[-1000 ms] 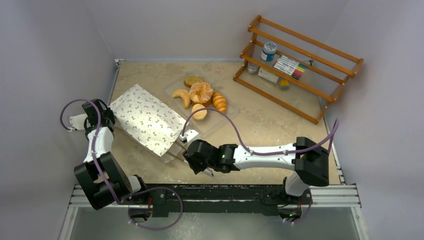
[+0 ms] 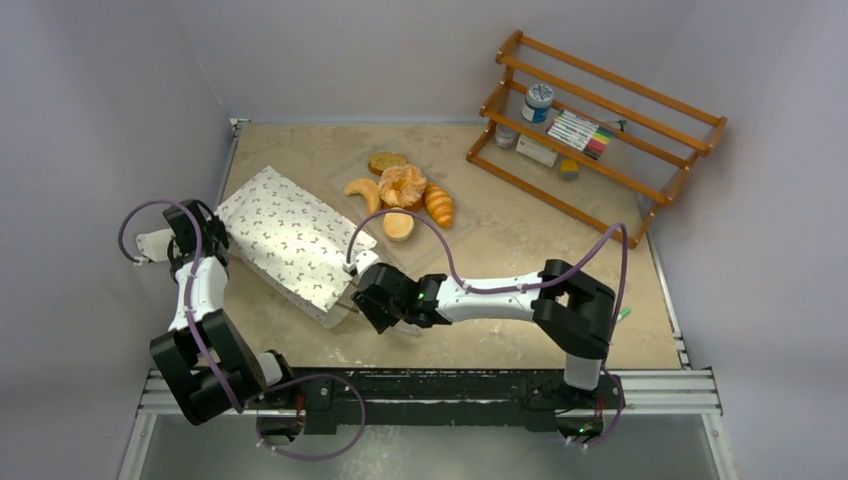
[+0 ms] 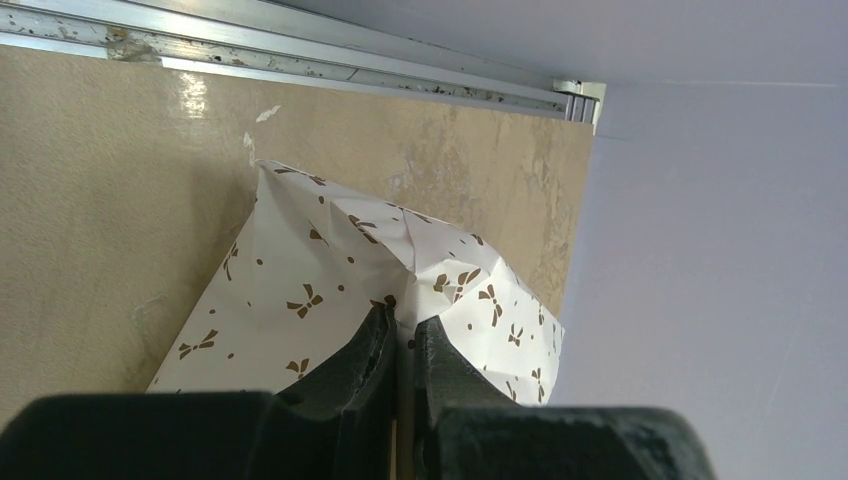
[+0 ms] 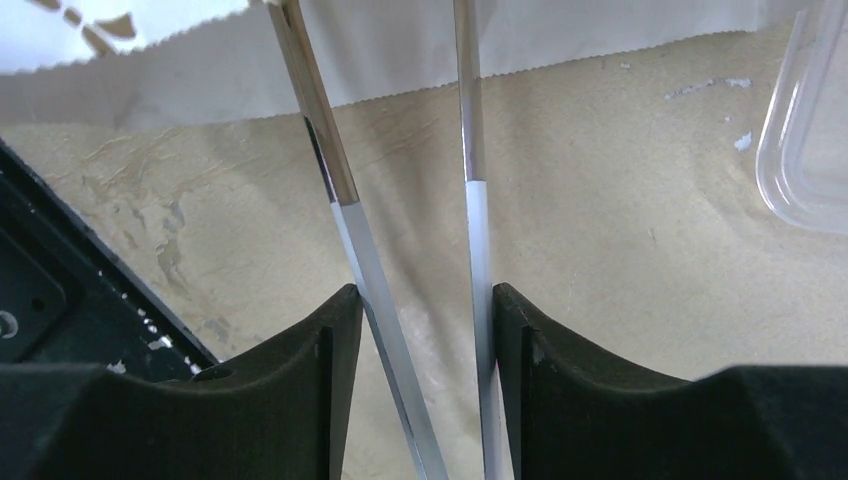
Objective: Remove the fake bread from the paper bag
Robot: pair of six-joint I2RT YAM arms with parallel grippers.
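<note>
The paper bag [image 2: 290, 240], white with small brown bows, lies on its side at the table's left, its mouth toward the lower right. My left gripper is shut on its crumpled closed end. At the mouth, my right gripper [image 2: 370, 298] stands with its fingers apart. Between its fingers run the two spread metal arms of a pair of tongs [image 4: 378, 285], reaching forward to the bag's edge. The bag's inside is hidden, so I cannot tell what it holds. Fake breads, among them a ring-shaped one [image 2: 401, 186] and a croissant [image 2: 438, 204], lie on a clear tray [image 4: 800, 130].
A wooden rack [image 2: 590, 130] with a jar [image 2: 537, 102] and a pack of markers [image 2: 579, 132] stands at the back right. The right half of the table [image 2: 520, 240] is mostly bare. Close beside the left arm rises the left wall.
My right arm has moved left, bringing the tongs farther into the bag's mouth. The left gripper has stayed almost still at the bag's end.
</note>
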